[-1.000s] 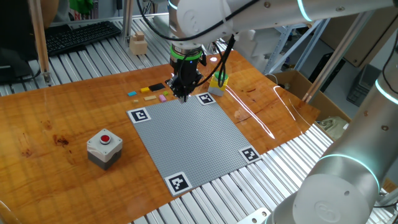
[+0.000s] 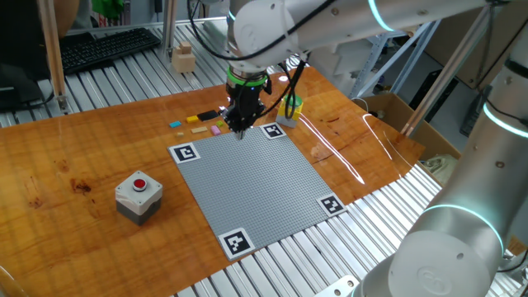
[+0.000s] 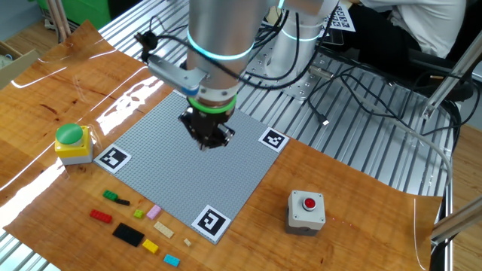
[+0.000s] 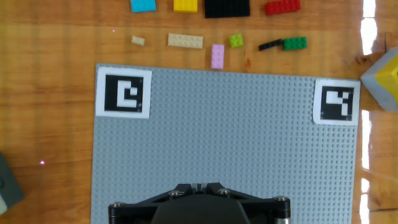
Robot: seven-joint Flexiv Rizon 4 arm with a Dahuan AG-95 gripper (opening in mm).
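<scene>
My gripper hangs above the grey baseplate (image 4: 230, 143), its fingertips together and nothing showing between them. Loose bricks lie on the wood along the plate's far edge in the wrist view: pink (image 4: 217, 56), lime (image 4: 236, 40), tan (image 4: 185, 41), small tan (image 4: 138, 40), dark green (image 4: 295, 43) and a thin black one (image 4: 270, 45). Farther out are a blue brick (image 4: 143, 5), a yellow one (image 4: 185, 5), a wide black one (image 4: 227, 7) and a red one (image 4: 282, 7). No bricks show on the visible part of the plate.
A box with a red button (image 2: 139, 198) stands left of the plate in exterior view 1. By another corner is a yellow box with a green button (image 3: 71, 143). Printed markers sit at the plate's corners. Cables hang from the arm.
In exterior view 1 the arm and gripper have shifted very slightly to the left. The bricks, plate and button boxes look unmoved.
</scene>
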